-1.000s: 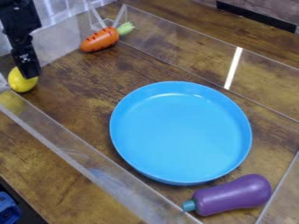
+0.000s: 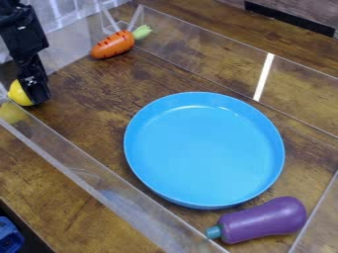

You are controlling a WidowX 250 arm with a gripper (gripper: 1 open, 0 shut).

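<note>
My black gripper [image 2: 30, 85] is low at the far left, with its fingers down around a yellow object [image 2: 19, 97], perhaps a toy lemon, beside the clear tray wall. The fingers partly hide the object; whether they grip it cannot be told.
A toy carrot [image 2: 114, 44] lies at the back. A large blue plate [image 2: 204, 148] fills the centre right, with a purple toy eggplant [image 2: 264, 219] at its front right. Clear walls border the wooden surface [image 2: 93, 119], which is bare left of the plate.
My gripper has come down and slightly right onto the yellow object, now covering more of it.
</note>
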